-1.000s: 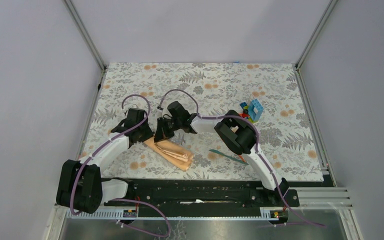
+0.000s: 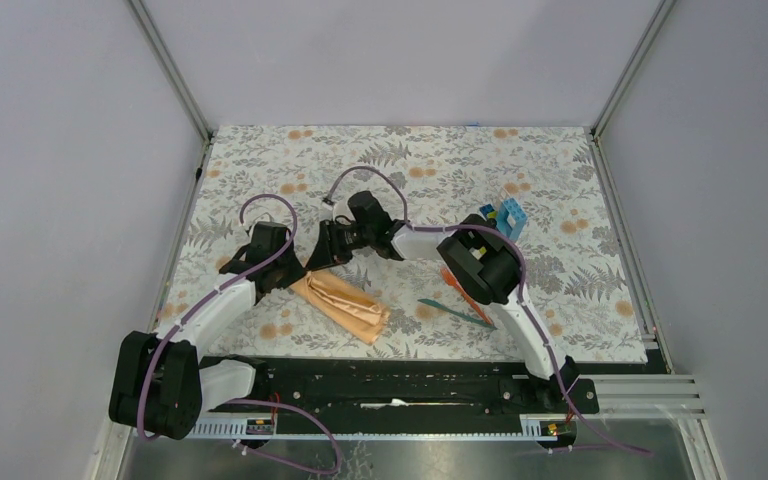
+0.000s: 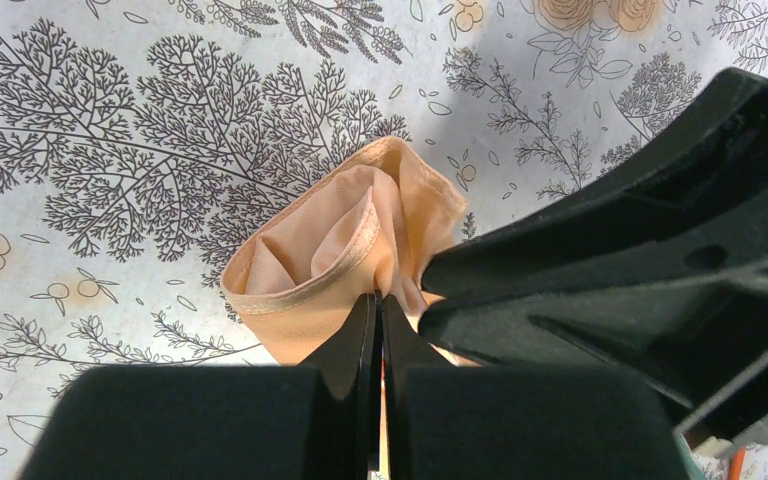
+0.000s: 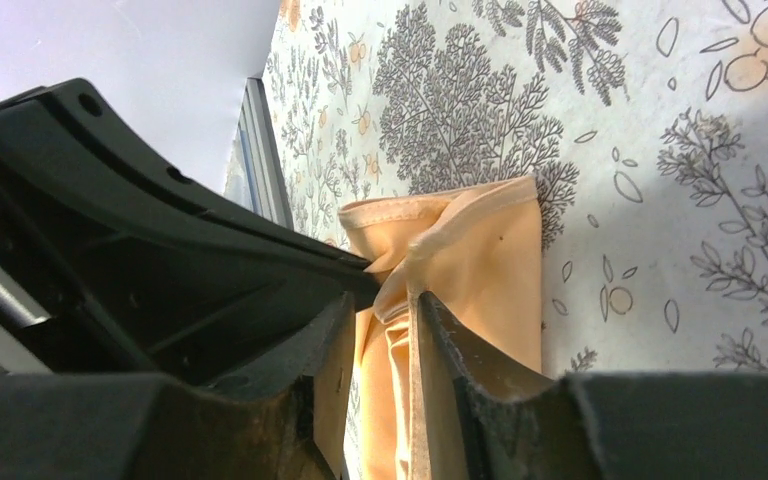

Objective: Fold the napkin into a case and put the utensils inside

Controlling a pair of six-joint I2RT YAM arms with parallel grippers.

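The peach napkin lies folded lengthwise on the patterned mat, its upper end bunched into an open fold. My left gripper is shut at that fold; whether cloth is between its fingertips I cannot tell. My right gripper is part open over the same end, fingertips either side of a hemmed edge, close to the left gripper. An orange utensil and a teal knife lie to the right of the napkin.
A blue toy-like object with small coloured pieces stands at right, partly behind the right arm. The back of the mat is clear. Both arms crowd the napkin's upper end.
My right arm has shifted slightly, its gripper now a little higher in the top view. The left arm moved slightly toward the front. The napkin looks nearly the same.
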